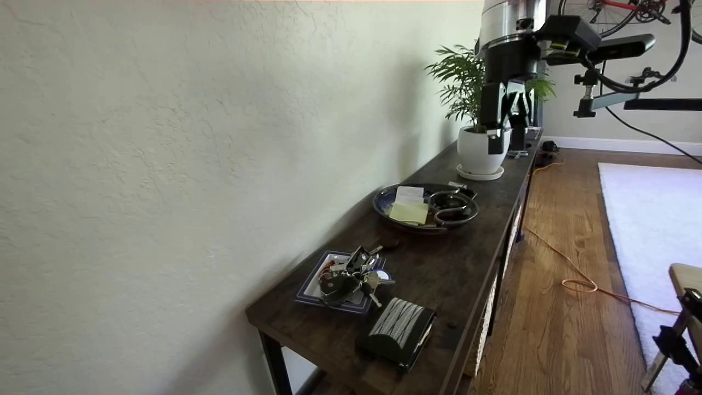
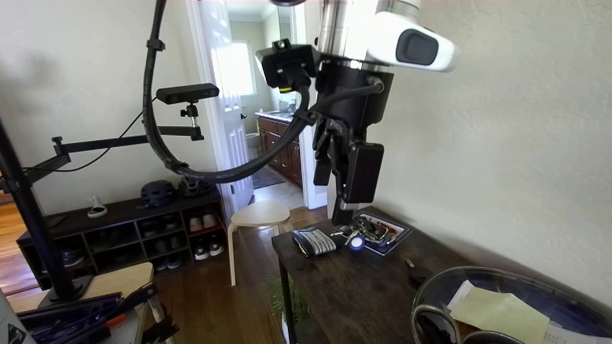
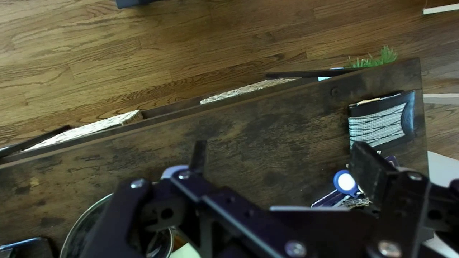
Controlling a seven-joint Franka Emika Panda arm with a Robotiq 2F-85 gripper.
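Note:
High above the dark table, my gripper [image 1: 507,139] points down in front of the potted plant in exterior view 1. Its two fingers [image 3: 198,158] stand wide apart in the wrist view, with only tabletop and part of the keys and tray seen between them, so it is open and empty. A black wallet with a grey patterned band [image 3: 378,124] lies near the table's end. Beside it, keys with a blue-and-white tag [image 3: 345,182] rest on a small square tray [image 1: 309,287]; one finger partly covers them in the wrist view. A round bowl [image 1: 388,220] holds paper notes [image 1: 408,212] and dark eyeglasses or similar items.
The potted plant [image 1: 482,150] stands farther along the table [image 1: 460,263], close to the wall. A small dark object [image 2: 417,274] lies between bowl and tray. Bare tabletop runs along the front edge. A stool [image 2: 261,213] stands beyond the table's end.

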